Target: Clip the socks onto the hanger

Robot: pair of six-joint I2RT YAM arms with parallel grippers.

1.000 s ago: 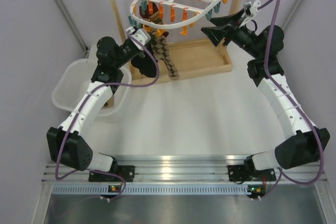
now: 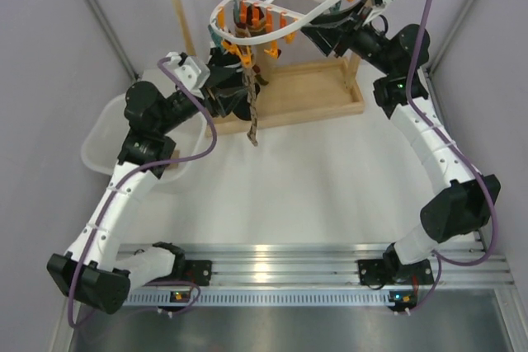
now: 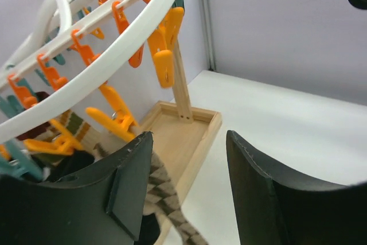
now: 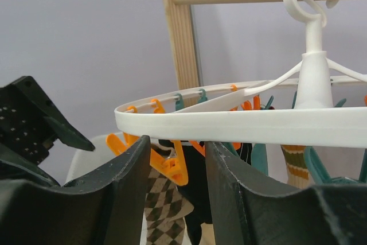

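Note:
The white hanger (image 2: 301, 22), lined with orange and teal clips, hangs at the top of the top view. From orange clips (image 3: 117, 113) at its left end hangs a checkered beige-brown sock (image 2: 252, 109); a black sock (image 4: 198, 185) is close beside it. My left gripper is open, near the checkered sock, with no sock held between its fingers. At the hanger's near rim is my right gripper, fingers apart. An orange clip (image 4: 172, 167) shows beyond their gap; whether they grip anything is unclear.
A wooden stand (image 2: 305, 96) carries the hanger, its base below. To the left is a white bin (image 2: 107, 133), partly covered by my left arm. Open white table (image 2: 313, 179) lies in front. More clips and a striped sock (image 4: 295, 162) crowd the hanger's far side.
My left gripper has drawn back toward the front. The checkered sock's dangling end has swung left. My right gripper has shifted slightly left along the hanger.

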